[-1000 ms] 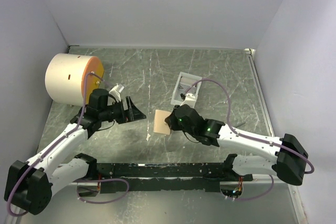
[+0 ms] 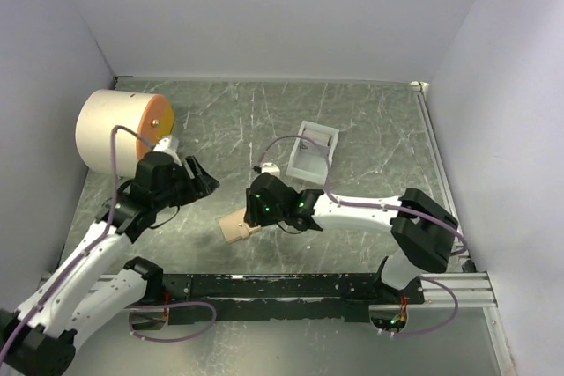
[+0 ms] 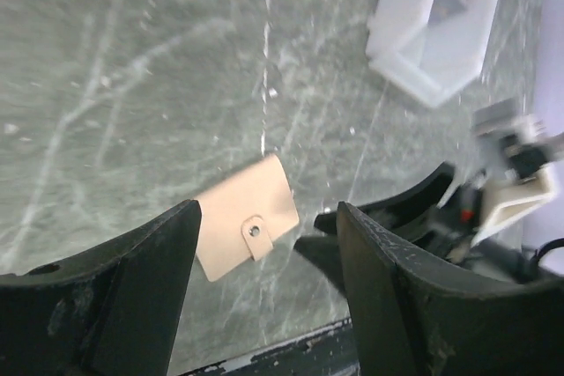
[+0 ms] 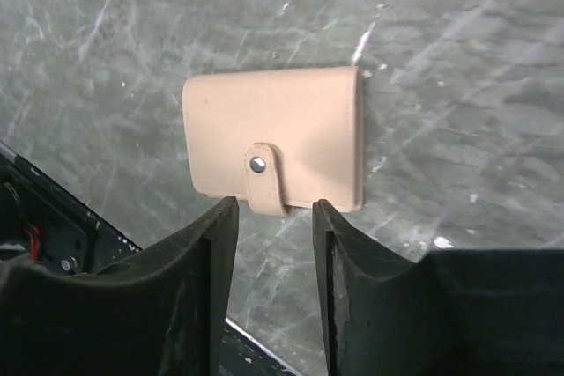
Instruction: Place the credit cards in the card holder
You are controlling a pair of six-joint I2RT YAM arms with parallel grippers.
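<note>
The beige card holder (image 4: 304,121) lies flat on the grey marbled table, its snap strap (image 4: 263,178) folded over the edge and closed. In the top view my right gripper (image 2: 251,215) covers part of the holder; the right wrist view shows its fingers part open, with nothing between them, just short of the strap. To the left and above the holder hangs my left gripper (image 2: 210,179), also part open and empty. The left wrist view shows the whole holder (image 3: 238,222) between and beyond its fingers. A grey-white tray (image 2: 314,153) stands behind; a card (image 2: 311,146) appears to lie in it.
A large cream cylinder (image 2: 110,132) with an orange end sits at the back left. A black beam (image 2: 264,286) runs along the table's front edge. Bare tabletop (image 2: 379,134) lies right of the tray and in the middle back.
One second ago the holder was up at the right gripper; it now lies on the table. The right gripper moved left. The left gripper moved left.
</note>
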